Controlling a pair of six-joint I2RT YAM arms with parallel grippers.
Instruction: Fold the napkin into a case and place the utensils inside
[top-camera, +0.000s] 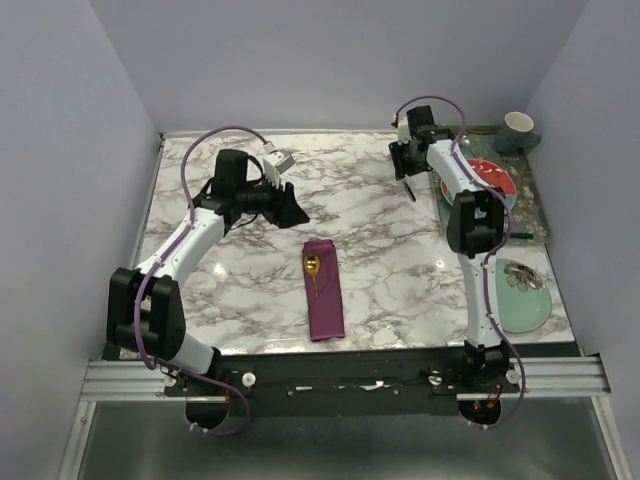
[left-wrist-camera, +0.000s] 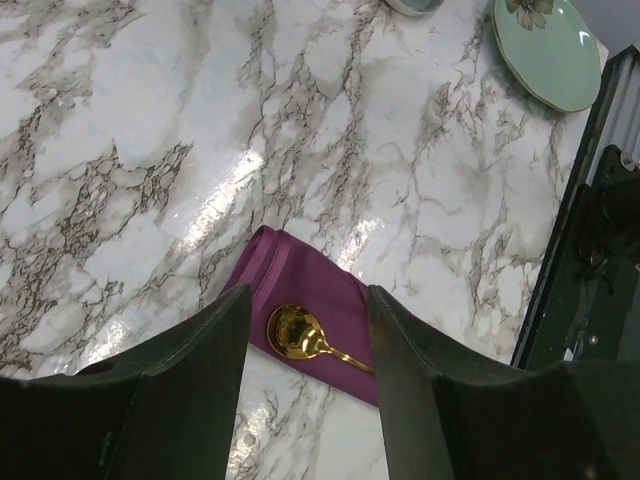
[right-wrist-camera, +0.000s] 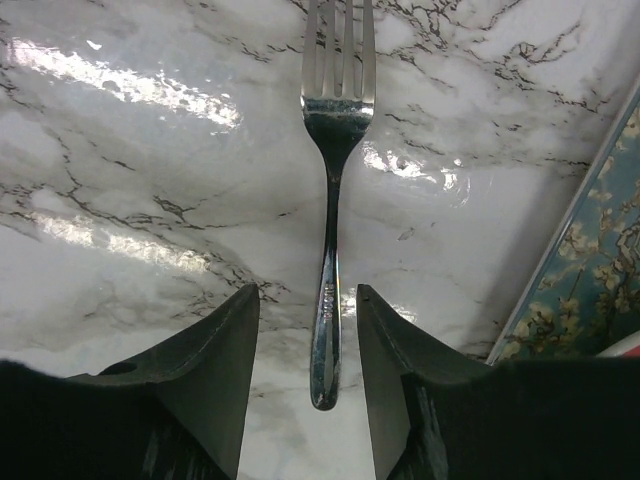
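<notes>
The purple napkin (top-camera: 325, 318) lies folded into a narrow strip at the front middle of the table. A gold spoon (top-camera: 313, 268) rests on it, bowl toward the far end; in the left wrist view the spoon (left-wrist-camera: 298, 332) shows beyond my fingers. My left gripper is open and empty, back and left of the napkin. On the bare marble at the back right, a fork (right-wrist-camera: 333, 210) lies with its tines pointing away. Above its handle, my right gripper stands open, one finger on each side in view, holding nothing.
A patterned tray (top-camera: 452, 225) at the back right holds a red bowl (top-camera: 508, 179) and a mug (top-camera: 515, 133). A green plate (top-camera: 522, 300) sits at the front right. Marble between napkin and tray is clear except for the fork.
</notes>
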